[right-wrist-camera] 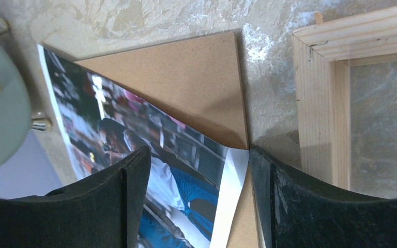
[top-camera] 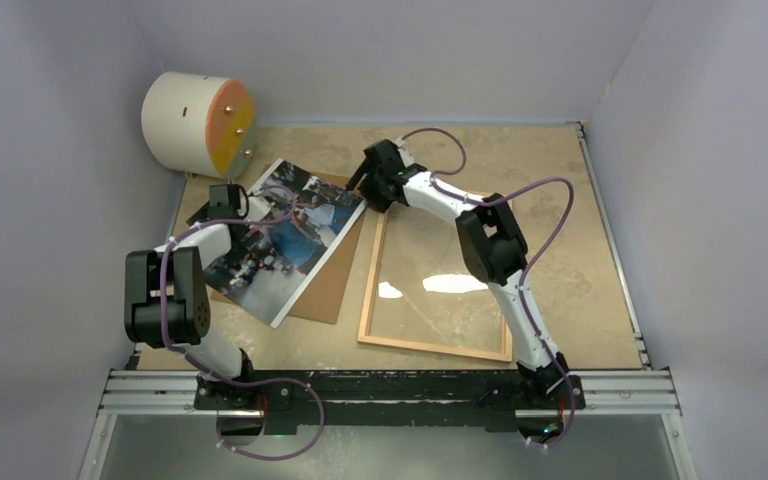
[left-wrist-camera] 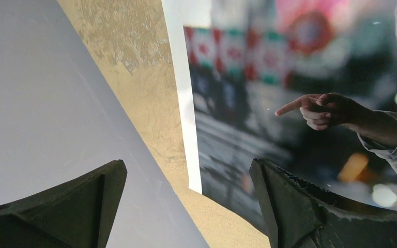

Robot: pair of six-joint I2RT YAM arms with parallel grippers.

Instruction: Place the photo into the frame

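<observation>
The photo, with white borders on its sides, lies slanted over a brown backing board. To their right is the wooden frame, flat on the table, with a clear pane inside. My right gripper is open at the photo's upper right corner; that corner reaches the right finger, and the left finger stands over the picture. Over the photo's left edge my left gripper stands open, with one finger beyond the edge and the other over the print.
A white drum with a coloured, knobbed face stands at the back left, close to the left gripper. Purple cables loop along both arms. Table room is free to the right of the frame.
</observation>
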